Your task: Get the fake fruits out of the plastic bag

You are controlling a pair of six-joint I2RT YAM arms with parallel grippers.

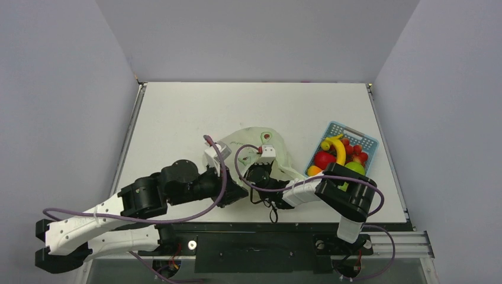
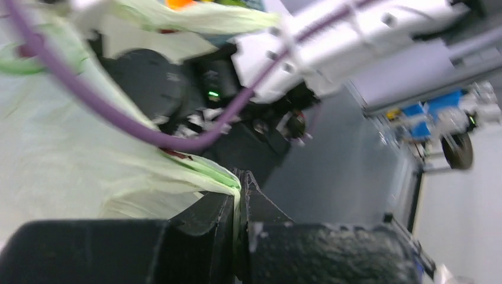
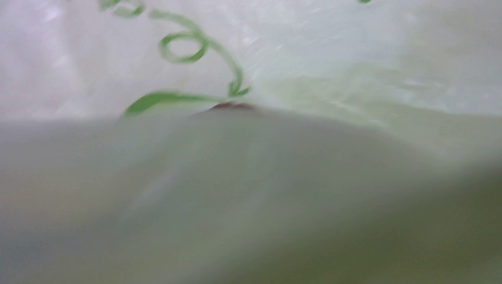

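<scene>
The pale plastic bag (image 1: 247, 137) with avocado prints lies spread on the table, its front part hidden under both arms. In the left wrist view, my left gripper is shut on a gathered edge of the bag (image 2: 198, 168), which stretches up and left from the fingertips. My right gripper (image 1: 258, 170) is at the bag's opening, beside the left one. Translucent bag film (image 3: 237, 177) fills the right wrist view and hides the gripper's fingers, so whether it is open or shut cannot be judged. No fruit can be made out inside the bag.
A blue basket (image 1: 370, 142) at the right holds fake fruits, among them a banana (image 1: 339, 151), a red fruit (image 1: 323, 159) and several small red ones. The right forearm passes over its front end. The back and left of the table (image 1: 195, 106) are bare.
</scene>
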